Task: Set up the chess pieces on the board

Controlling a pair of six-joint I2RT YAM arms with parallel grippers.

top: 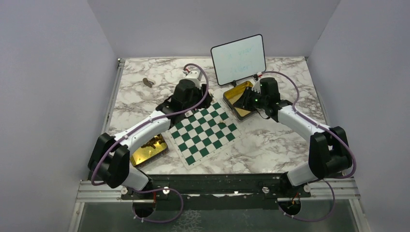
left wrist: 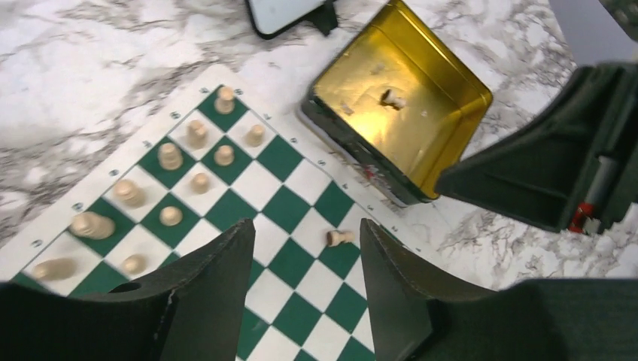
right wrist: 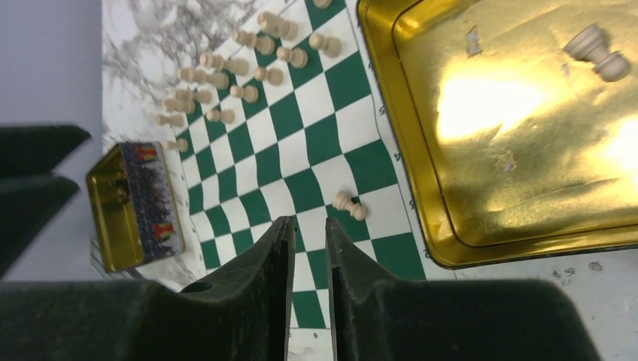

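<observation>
The green-and-white board (top: 203, 145) has rows of light wooden pieces along its far side, seen in both wrist views. One piece (left wrist: 338, 237) lies on its side among empty squares near the gold tray (left wrist: 399, 139), which holds another fallen piece (left wrist: 393, 98). My left gripper hangs above the board, fingers apart, nothing between them. My right gripper is over the board's edge by that tray, its fingertips fairly close together with only a narrow gap and nothing visible between them.
A whiteboard (top: 238, 58) stands behind the gold tray. A second gold container (top: 145, 152) sits at the near left under the left arm. A small grey object (top: 148, 82) lies at the back left. The marble table's right front is clear.
</observation>
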